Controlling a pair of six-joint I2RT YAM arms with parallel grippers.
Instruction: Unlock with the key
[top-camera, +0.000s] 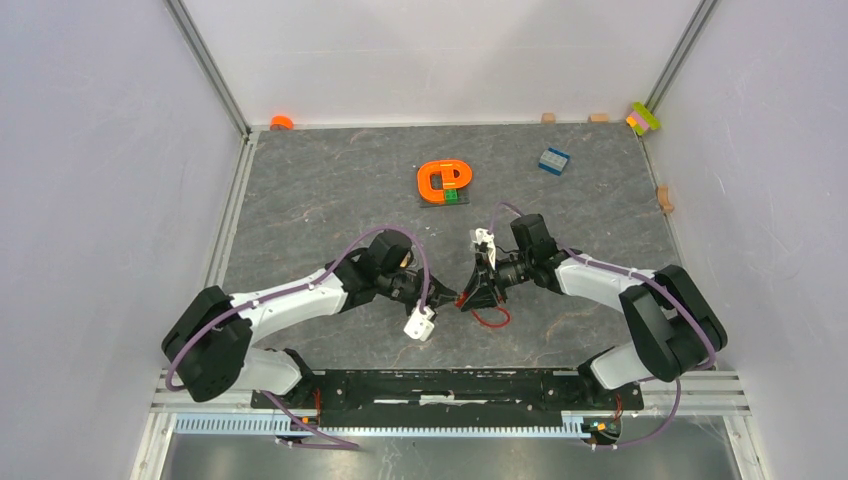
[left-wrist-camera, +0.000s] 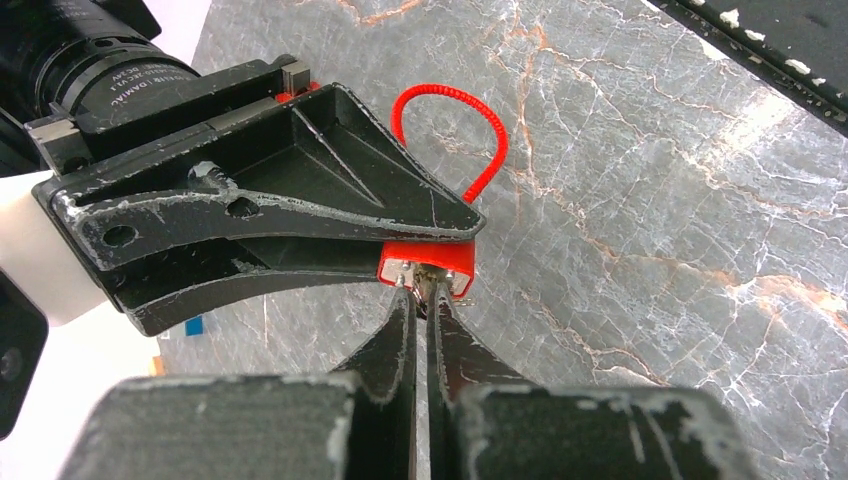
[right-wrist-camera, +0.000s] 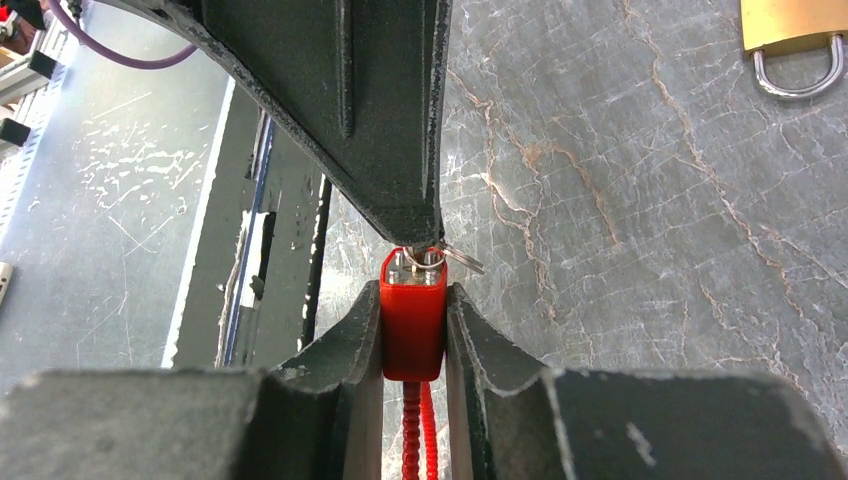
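In the right wrist view, a red padlock body (right-wrist-camera: 412, 325) is clamped between the fingers of my right gripper. Its red cable shackle (left-wrist-camera: 455, 92) loops away in the left wrist view. My left gripper is shut on the key (left-wrist-camera: 424, 285), of which only a little metal shows at the lock's metal end. A thin ring (right-wrist-camera: 462, 260) hangs by the left fingertips. The tips meet the lock's end closely; how deep the key sits is hidden. From above, the left gripper (top-camera: 450, 296) and right gripper (top-camera: 468, 299) face each other.
A brass padlock (right-wrist-camera: 795, 25) lies on the grey table in the right wrist view. Farther back stand an orange shape (top-camera: 444, 180) and a blue-grey block (top-camera: 553, 161). Open table surrounds the arms.
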